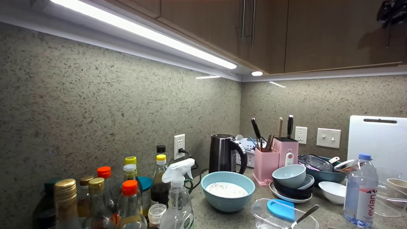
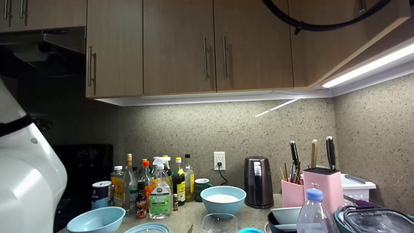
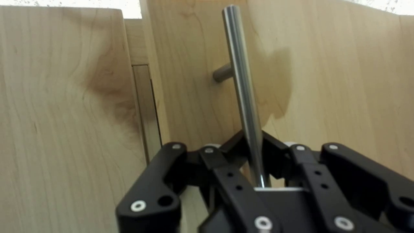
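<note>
A round steel bar handle [image 3: 242,73] runs down the wrist view, fixed to a light wooden cabinet door [image 3: 330,77]. My gripper is shut on the lower part of this bar, a black finger on each side. Along the door's left side its edge [image 3: 153,58] shows, with a narrow strip of cabinet frame behind it, so the door stands slightly proud of the frame. In exterior view 1, part of the black gripper [image 1: 393,15] appears at the top right corner, in front of the upper cabinet. What lies inside the cabinet is hidden.
A neighbouring wooden panel [image 3: 66,108] lies left of the door. Below the cabinets, the counter is crowded: a spray bottle [image 1: 177,198], a blue bowl [image 1: 227,204], a kettle [image 1: 221,154], a pink knife block [image 1: 286,150] and a water bottle [image 1: 360,190]. The white arm [image 2: 27,174] fills exterior view 2's left edge.
</note>
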